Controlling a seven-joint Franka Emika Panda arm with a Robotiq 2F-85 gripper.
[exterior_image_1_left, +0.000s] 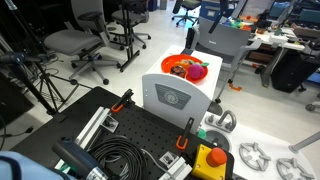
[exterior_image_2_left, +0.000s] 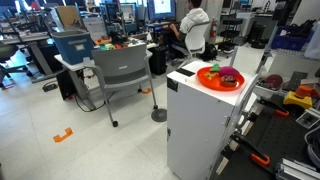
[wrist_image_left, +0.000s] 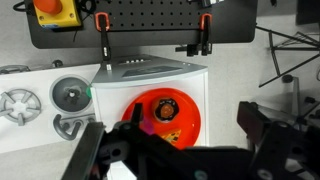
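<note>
A red-orange plate (wrist_image_left: 190, 112) lies on a white counter top (exterior_image_2_left: 198, 84), near its open side. On it are a brown ring-like item (wrist_image_left: 167, 108), an orange wedge (wrist_image_left: 173, 136) and a purple-red rounded item (exterior_image_1_left: 197, 72); in the wrist view the last is largely hidden by the gripper. My gripper is open above the plate, its dark fingers spread to either side. Nothing shows between them but the plate, food, counter top and floor below. In exterior view 1 the gripper hangs high at the top edge, clear of the plate.
A grey panel (exterior_image_1_left: 172, 96) stands upright between the plate and the black perforated base (exterior_image_1_left: 150, 140). A small sink with faucet (wrist_image_left: 70, 95) and stove burners (wrist_image_left: 18, 103) lie beside the plate. A yellow box with red button (exterior_image_1_left: 211, 160) sits near the base. Chairs stand beyond.
</note>
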